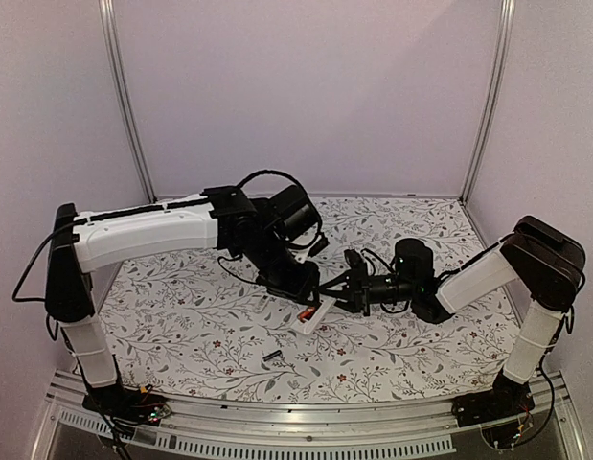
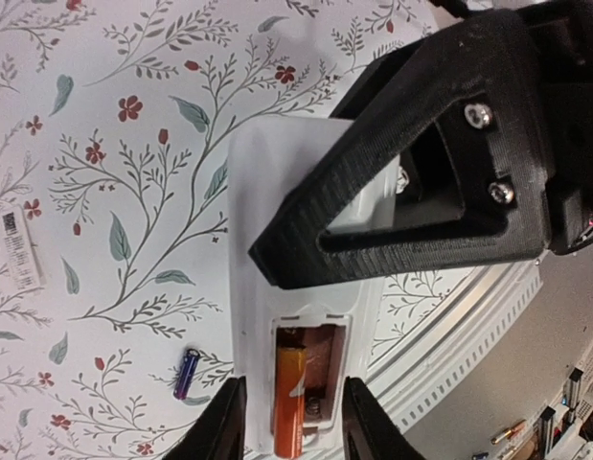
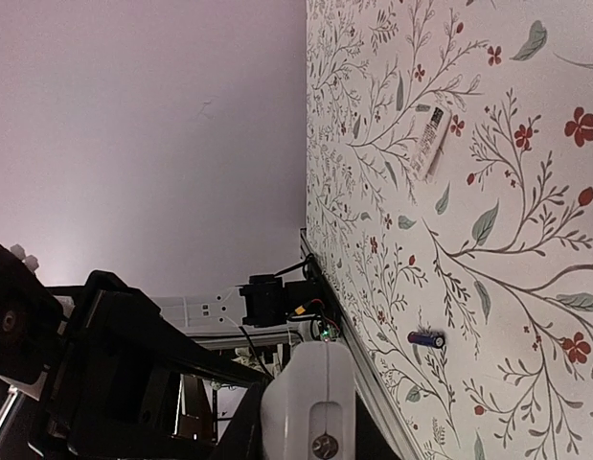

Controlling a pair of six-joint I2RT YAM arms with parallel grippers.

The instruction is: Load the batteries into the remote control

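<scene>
My right gripper [image 1: 339,292] is shut on the white remote control [image 2: 258,211], holding it above the table. In the left wrist view its battery compartment is exposed, with an orange battery [image 2: 289,398] along one side and a dark empty space beside it. My left gripper is part open over that compartment, a fingertip on either side; whether it touches the battery is unclear. A loose dark blue battery lies on the table, also seen in the right wrist view as a small cylinder [image 3: 426,338].
A small labelled white packet [image 3: 430,142] lies on the floral table [image 1: 181,335]. The table is otherwise mostly clear around both arms, with metal rails along its front edge [image 1: 248,412].
</scene>
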